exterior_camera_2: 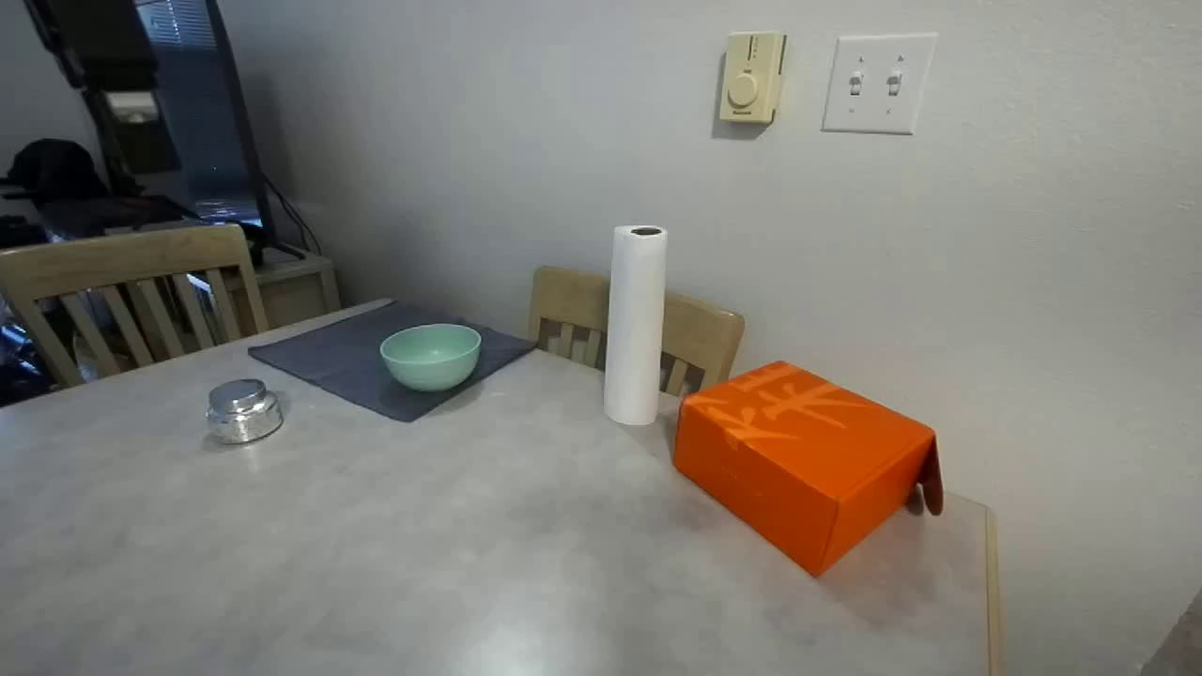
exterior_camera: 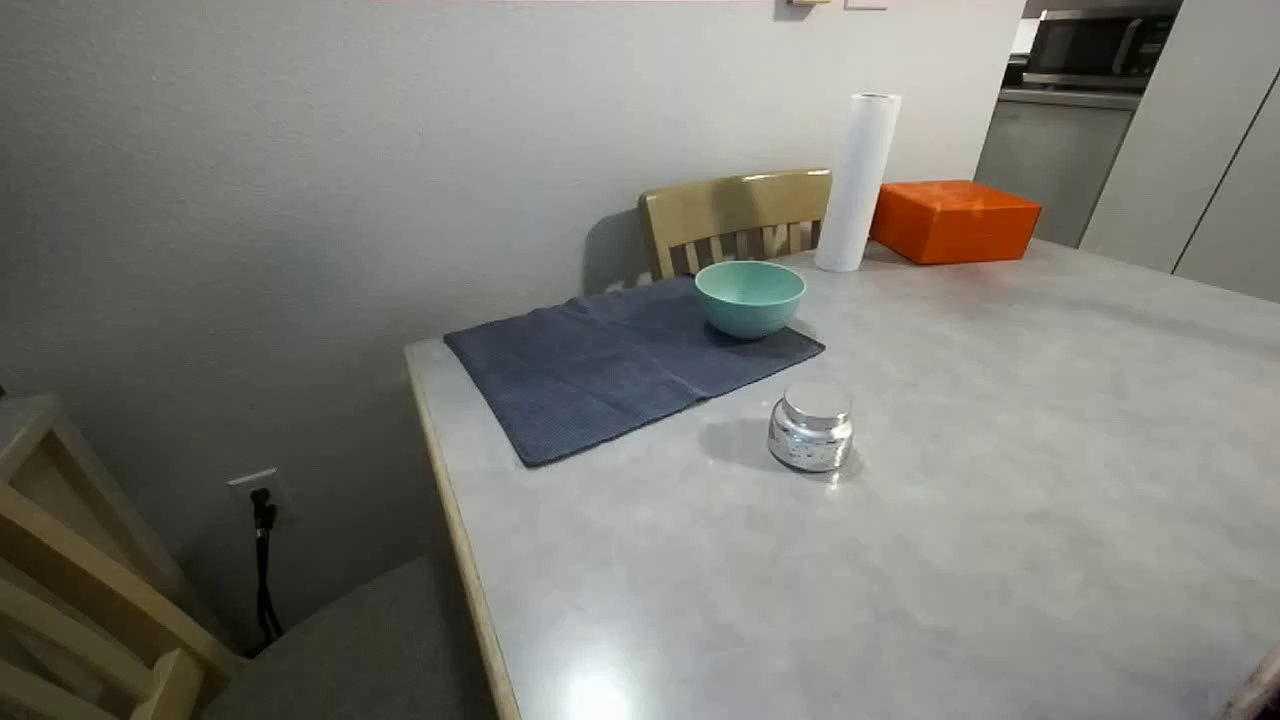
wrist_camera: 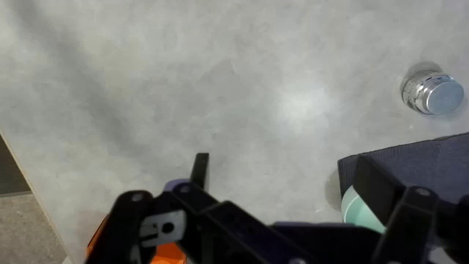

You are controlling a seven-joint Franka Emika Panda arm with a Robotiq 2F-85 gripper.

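Note:
My gripper hangs over the table in the wrist view, its two black fingers (wrist_camera: 200, 169) spread wide, with tabletop, a corner of the cloth and part of the bowl showing between them. A mint green bowl (exterior_camera: 751, 300) stands upright on a dark blue cloth (exterior_camera: 588, 372) laid flat near the wall. In the wrist view the right finger covers part of the bowl (wrist_camera: 358, 210); how far above it that finger is, I cannot tell. On bare table in front of the cloth sits a silver lidded jar (exterior_camera: 811, 428), apart from everything else. Neither exterior view clearly shows the gripper.
A tall white paper roll (exterior_camera_2: 637, 327) stands upright beside an orange box (exterior_camera_2: 806, 456) near the wall side. Wooden chairs (exterior_camera_2: 135, 282) border the table. The grey tabletop (exterior_camera_2: 394, 541) is broadly clear in front of these objects.

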